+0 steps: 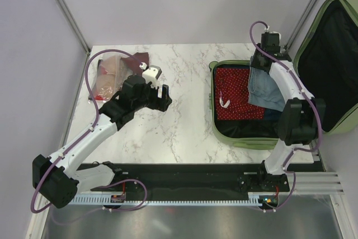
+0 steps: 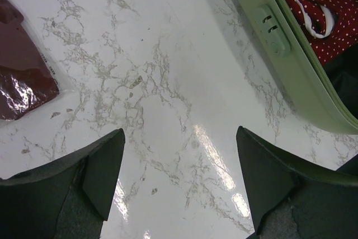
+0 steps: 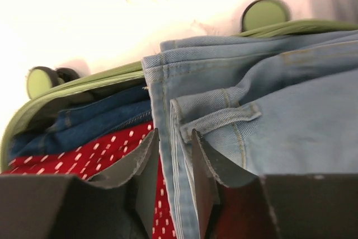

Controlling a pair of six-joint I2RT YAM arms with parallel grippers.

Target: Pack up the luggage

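The green suitcase lies open on the right, holding red polka-dot fabric with a small white curved item and folded light-blue jeans. At the suitcase's back edge my right gripper is shut on the jeans, whose folded top reaches over the rim in the right wrist view. On the left, my left gripper stands open above bare marble, left of the suitcase, with nothing between its fingers.
Packed items in clear bags and a maroon cloth lie at the back left. The middle of the table is clear. The raised lid stands on the far right.
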